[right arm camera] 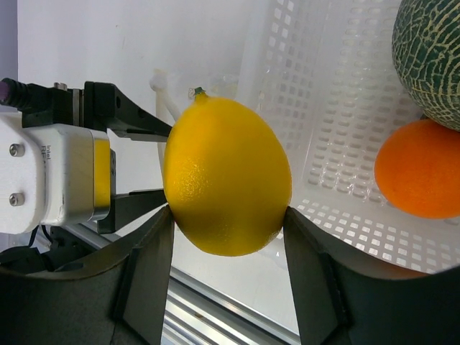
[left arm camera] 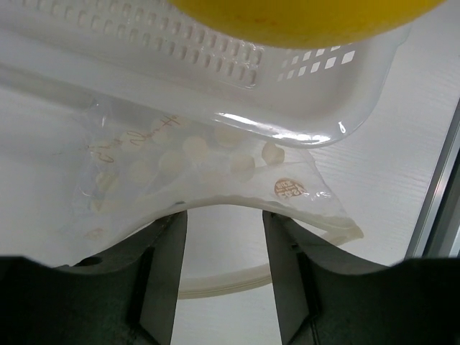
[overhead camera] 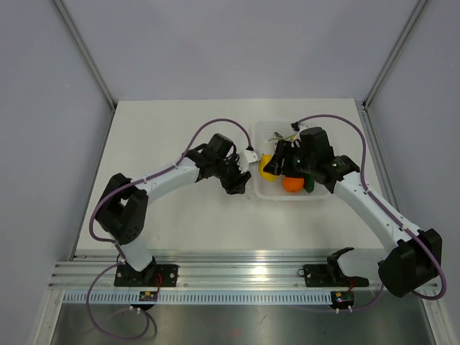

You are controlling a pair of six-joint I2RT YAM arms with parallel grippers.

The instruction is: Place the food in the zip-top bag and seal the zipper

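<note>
A yellow lemon-like fruit (right arm camera: pixel 226 176) is squeezed between the fingers of my right gripper, raised near the left side of the bin in the top view. In the left wrist view, the clear zip bag (left arm camera: pixel 169 158) lies partly under the bin's edge, its mouth gaping. My left gripper has its fingers apart at that mouth, near the far rim, with only the bag's opening and table seen between them. Whether the fingertips press on the film is unclear. The fruit (left arm camera: pixel 309 18) hangs just beyond the left gripper.
The white perforated bin (overhead camera: pixel 287 196) holds an orange (overhead camera: pixel 292 184), a dark green netted-skin item (right arm camera: pixel 435 57) and other produce partly hidden by the right arm. Bare table spreads to the left and in front.
</note>
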